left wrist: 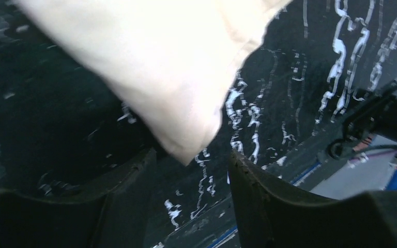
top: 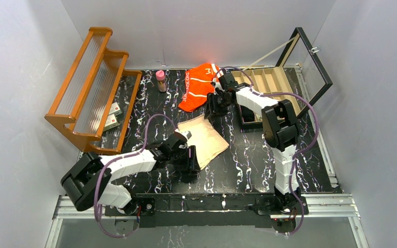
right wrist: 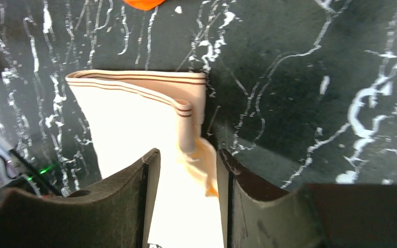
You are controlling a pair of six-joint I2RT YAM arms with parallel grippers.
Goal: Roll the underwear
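Note:
The beige underwear (top: 207,139) lies folded on the dark marbled table, turned at a slant in the top view. One corner of the underwear (left wrist: 186,134) points between the parted fingers of my left gripper, which touches neither side visibly. In the top view my left gripper (top: 193,159) is by the near left part of the cloth. My right gripper stands open over the far corner, where a striped waistband edge (right wrist: 185,108) is bunched. Whether its fingers touch the cloth I cannot tell.
An orange bag (top: 200,85) lies behind the cloth, with a pink-capped bottle (top: 161,81) to its left. A wooden shelf (top: 90,93) stands at the left and an open compartment box (top: 261,85) at the back right. The table right of the cloth is clear.

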